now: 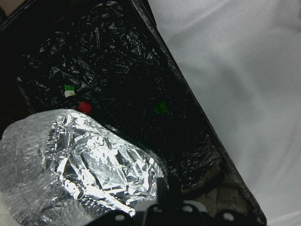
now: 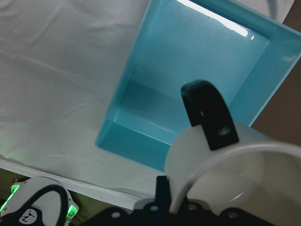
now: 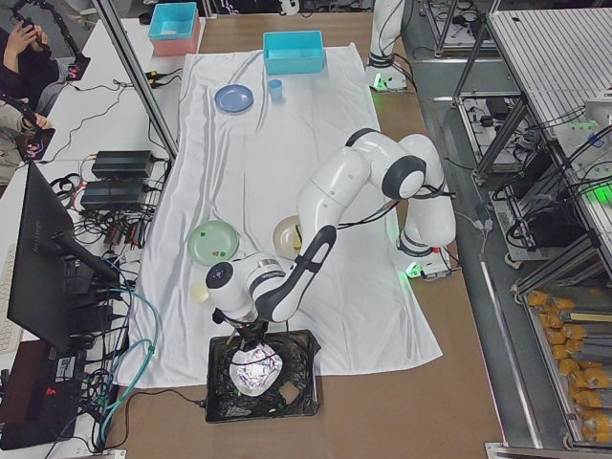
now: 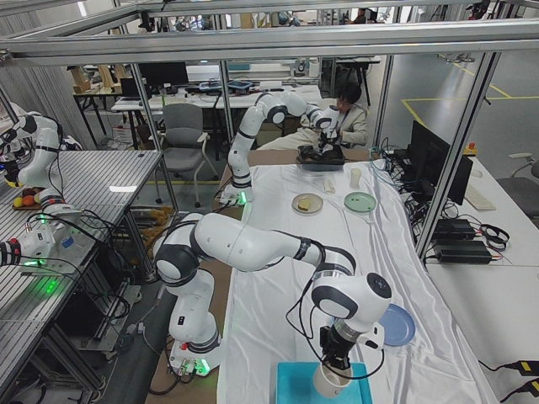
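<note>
A crumpled foil piece (image 3: 256, 373) (image 1: 75, 165) hangs over a black lined bin (image 3: 220, 402) (image 1: 108, 61), with my left gripper (image 3: 247, 339) at its edge, apparently shut on it. Small red and green scraps lie on the liner in the left wrist view. My right gripper (image 4: 331, 353) is shut on the rim of a white cup (image 2: 211, 155) with a black handle, over the blue container (image 2: 197, 52) (image 4: 295, 379).
A green plate (image 3: 212, 241), a tan plate (image 3: 285, 231) with food, a cream cup (image 3: 199, 291), a blue plate (image 3: 233, 98) and a blue cup (image 3: 275, 90) stand on the white cloth. The middle of the cloth is clear.
</note>
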